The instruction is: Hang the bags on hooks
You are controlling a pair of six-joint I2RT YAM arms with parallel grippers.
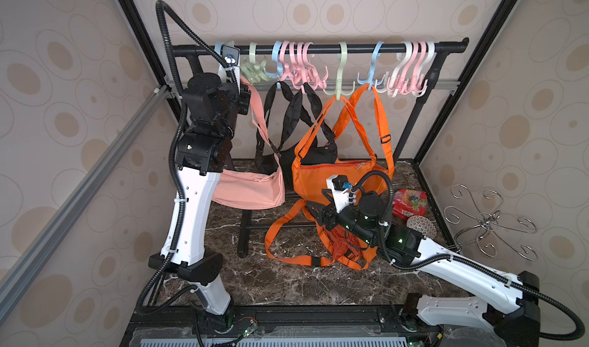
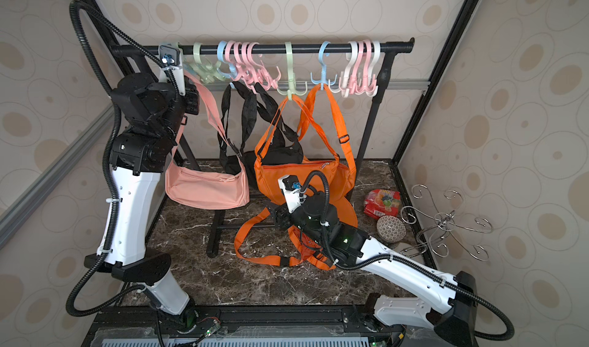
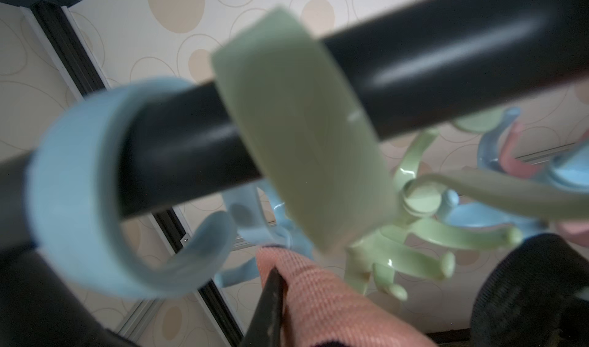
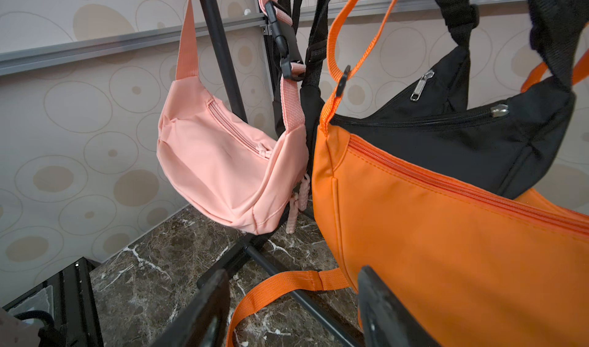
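A pink bag (image 1: 245, 187) hangs at the rail's left, its strap (image 3: 325, 291) rising to the hooks beside a blue hook (image 3: 79, 181) and a green one (image 3: 300, 132). My left gripper (image 1: 240, 98) is up at that strap and those hooks; its fingers are mostly hidden, and whether the strap is between them is unclear. Black bags (image 4: 441, 144) and orange bags (image 4: 441, 224) hang from hooks further right. My right gripper stands open low in front of the orange bag, nothing visible between its fingertips.
The black rail (image 1: 392, 47) carries several pastel hooks. An orange strap (image 1: 276, 242) lies on the marble floor. A red packet (image 1: 409, 203), a round perforated item (image 1: 421, 226) and a wire rack (image 1: 487, 223) are at the right.
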